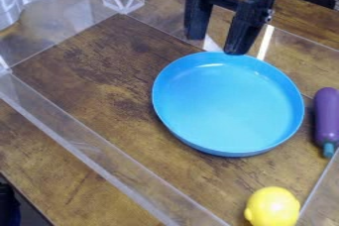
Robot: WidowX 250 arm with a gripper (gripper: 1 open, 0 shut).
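Observation:
My black gripper (pixel 220 34) hangs at the top centre, just above and behind a round blue plate (pixel 228 106), its two fingers apart with nothing seen held between them. White glare on the clear plastic wall, partly hidden by the gripper, shows behind it. A purple eggplant-like object (pixel 327 117) lies right of the plate. A yellow lemon-like object (pixel 272 206) sits at the bottom right.
The wooden surface (pixel 83 74) left of the plate is bare. Clear plastic edges run along the left and across the lower part of the view.

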